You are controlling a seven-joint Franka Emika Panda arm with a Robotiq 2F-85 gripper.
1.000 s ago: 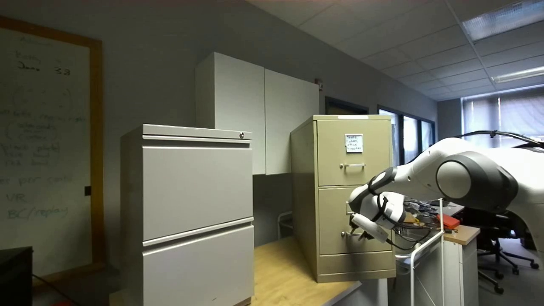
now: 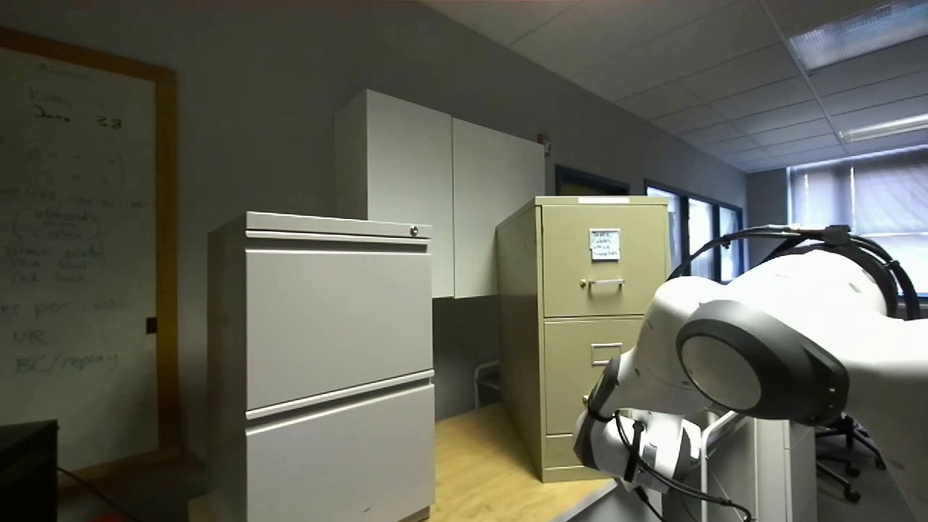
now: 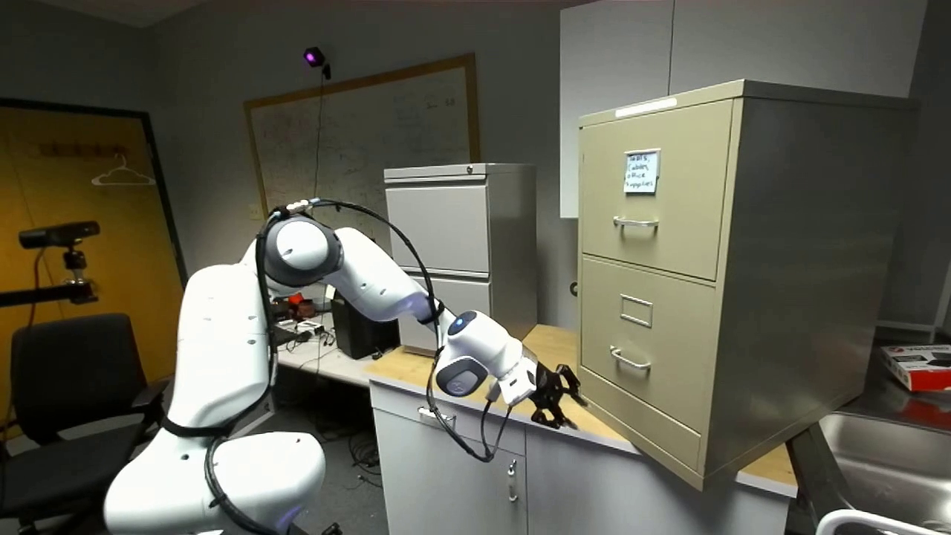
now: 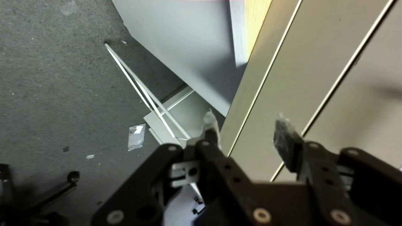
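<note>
A tan two-drawer filing cabinet (image 3: 655, 330) stands on the wooden countertop, both drawers closed. Its lower drawer handle (image 3: 630, 360) and upper handle (image 3: 635, 222) are bare, with nothing gripping them. In exterior view 2 my gripper (image 3: 571, 409) is just left of the cabinet's lower front, below the level of the lower handle. Its two fingers are spread apart and the gap between them is empty. The wrist view shows the same gripper with drawer-front seams behind it and no handle in sight. Exterior view 1 hides the fingers.
A grey filing cabinet (image 2: 339, 330) sits farther along the countertop (image 2: 478, 448). Below are cupboards (image 3: 570, 486) at the counter's front, and a white metal frame (image 4: 150, 99) is near the floor. A sink (image 3: 891, 459) lies right of the tan cabinet.
My arm has moved downward, and the hand has dropped from beside the lower drawer handle to near the cabinet's base.
</note>
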